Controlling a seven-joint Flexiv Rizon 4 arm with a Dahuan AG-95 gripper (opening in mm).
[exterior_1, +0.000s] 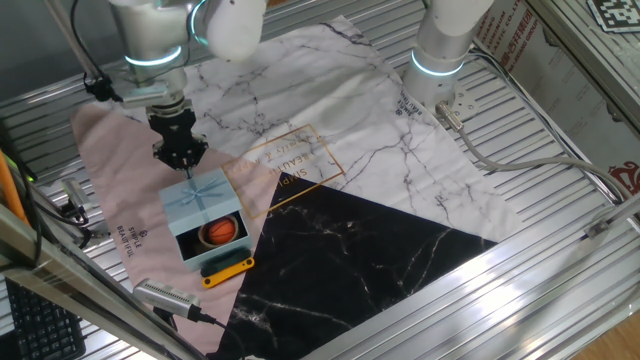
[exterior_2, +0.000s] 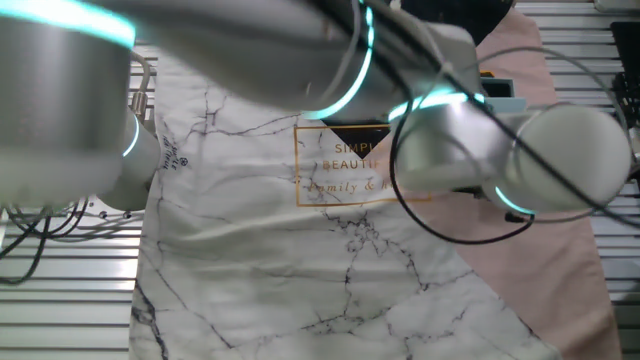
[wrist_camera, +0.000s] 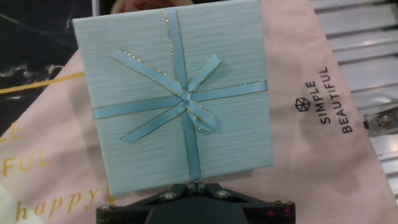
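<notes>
A light blue gift box (exterior_1: 213, 243) rests on the pink part of the cloth. Its lid (exterior_1: 202, 199), tied with a blue ribbon bow, covers only the rear part and leaves the front open. Inside that opening sits a small orange basketball (exterior_1: 222, 231). My gripper (exterior_1: 187, 170) points down at the lid's rear edge. In the wrist view the lid (wrist_camera: 230, 130) fills the middle, and the gripper has its fingertips together at the lid's near edge. Nothing shows between them; whether they touch the lid I cannot tell.
A yellow and black tool (exterior_1: 228, 272) lies against the box's front side. A silver device with a cable (exterior_1: 167, 297) stands near the cloth's front left edge. The white marble (exterior_1: 300, 90) and black (exterior_1: 330, 270) parts of the cloth are clear.
</notes>
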